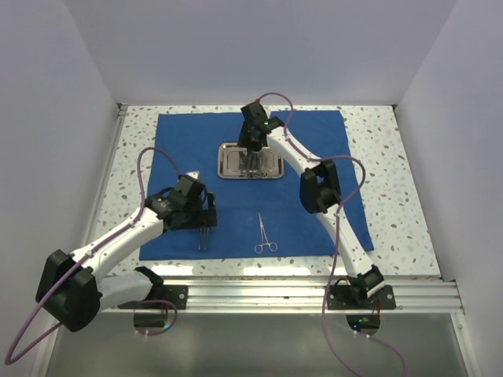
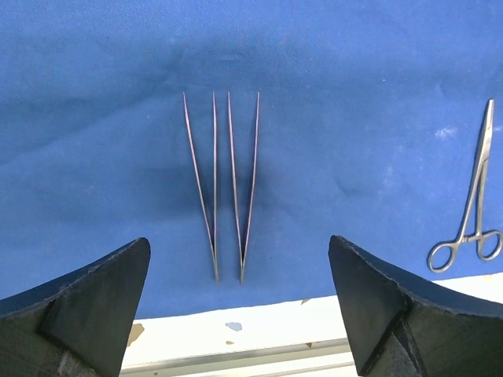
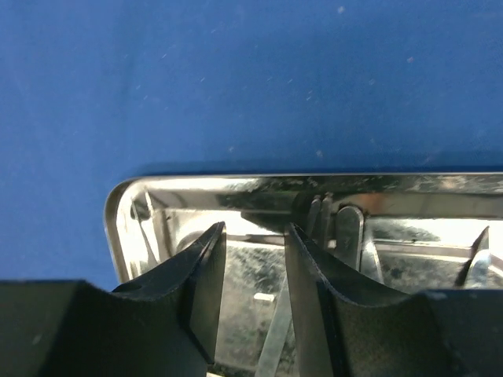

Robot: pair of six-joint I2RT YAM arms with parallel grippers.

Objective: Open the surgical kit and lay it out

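Two pairs of tweezers (image 2: 214,228) lie side by side on the blue cloth (image 1: 302,236), below my open left gripper, which holds nothing. To their right lie scissor-like forceps (image 1: 263,236) (image 2: 475,204). The steel tray (image 1: 226,161) holds several instruments, among them slim handles (image 3: 349,236) and pieces at its right side. My right gripper is over the tray's left part, its fingertips part open with a small gap, nothing clearly between them; the lower part of the tray is hidden behind its fingers.
The cloth lies on a speckled table (image 1: 385,157) with walls around it and a metal rail along the front. The middle and upper left of the cloth are clear.
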